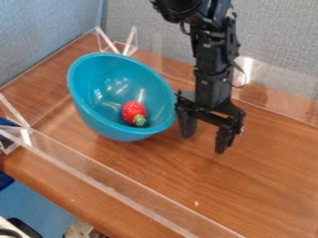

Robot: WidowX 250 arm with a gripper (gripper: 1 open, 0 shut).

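A turquoise bowl point(106, 79) sits on the wooden table at the left, tilted toward the view, with a red strawberry point(134, 113) inside near its lower right. My black gripper point(205, 127) hangs just right of the bowl, low over the table, its two fingers spread open with nothing seen between them. The left finger is close to the bowl's right rim; whether they touch I cannot tell.
The wooden table point(248, 186) is clear to the right and in front. Clear low panels run along its back and front edges. Grey padded walls stand behind.
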